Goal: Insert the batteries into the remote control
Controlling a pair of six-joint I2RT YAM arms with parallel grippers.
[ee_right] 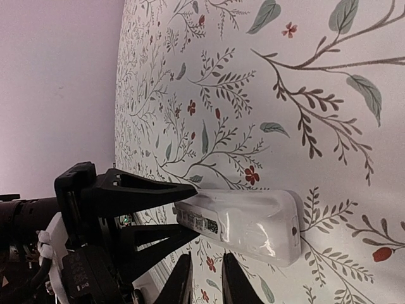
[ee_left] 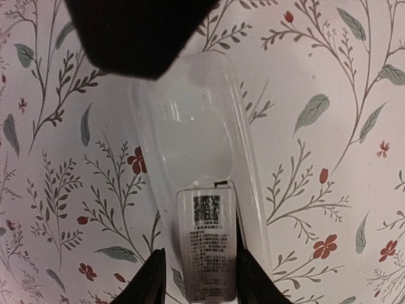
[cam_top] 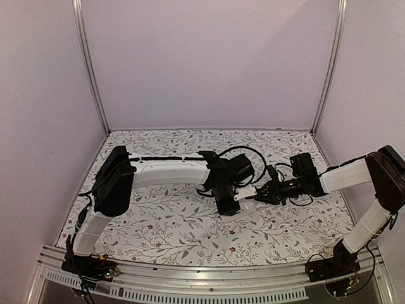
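Note:
A clear white plastic case (ee_left: 196, 145) lies on the floral surface. A pale block with printed label (ee_left: 207, 240), perhaps a battery or the remote's part, sits at its lower end. My left gripper is over that end, fingers either side of the block; whether they grip it is unclear. In the right wrist view the left gripper reaches to the case (ee_right: 266, 225) from the left. My right gripper is just short of the case, fingertips close together with a narrow gap; what, if anything, is between them cannot be seen.
The left arm (cam_top: 171, 171) covers much of the centre in the top view, the right arm (cam_top: 342, 174) comes in from the right. Bare floral surface lies in front and behind. Walls bound the sides and back.

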